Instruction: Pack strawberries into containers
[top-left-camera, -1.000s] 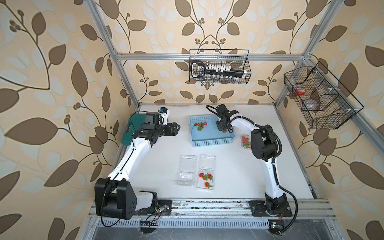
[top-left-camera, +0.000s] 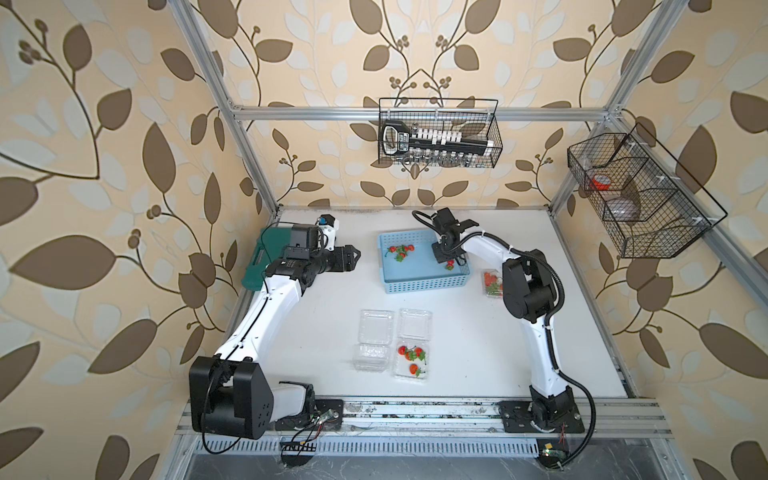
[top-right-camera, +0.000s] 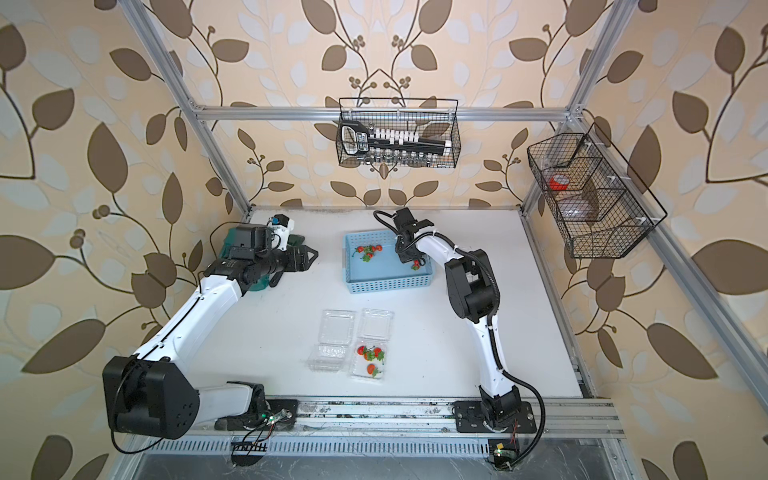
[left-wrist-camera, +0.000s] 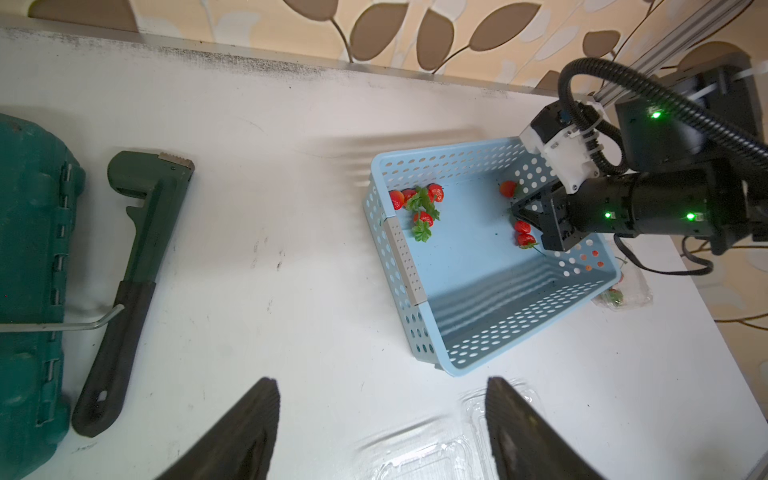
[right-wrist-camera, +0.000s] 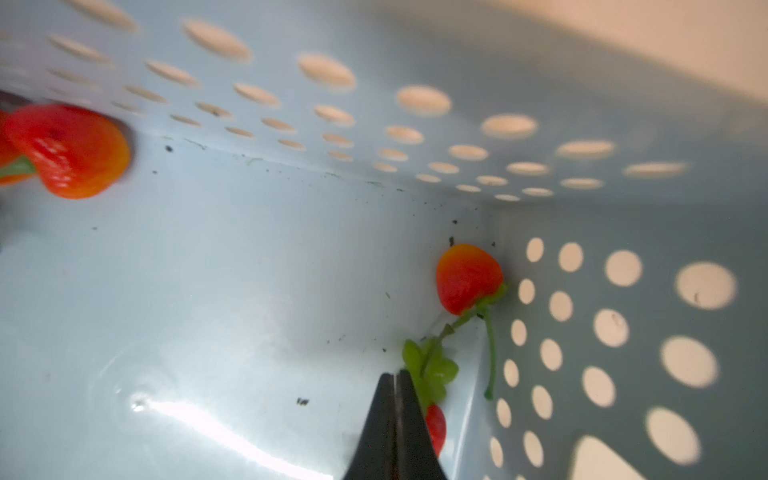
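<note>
Inside the blue basket (left-wrist-camera: 496, 320), my right gripper is shut, its fingertips pressed together with no fruit between them. Just beside the fingers lies a strawberry (right-wrist-camera: 436, 428) with green leaves, partly hidden by them. Another strawberry (right-wrist-camera: 468, 278) rests by the basket's corner. A cluster of strawberries (left-wrist-camera: 420, 209) lies along the basket's opposite wall. My left gripper stands open and empty over the table, left of the basket. One clear container (top-left-camera: 412, 364) holds several strawberries; the clear container (top-left-camera: 372, 357) beside it looks empty. Both lids are open.
A filled clear container (top-left-camera: 492, 282) sits right of the basket, partly behind the right arm. On the left lie a green pipe wrench (left-wrist-camera: 144, 248) and a green case (left-wrist-camera: 28, 296). The white table (top-left-camera: 472, 344) is clear at the front right.
My right gripper has gone from open around two strawberries to shut. As it closed, its fingers missed both strawberries and came together empty. The strawberries beneath it have shifted and turned. The left arm stays still.
</note>
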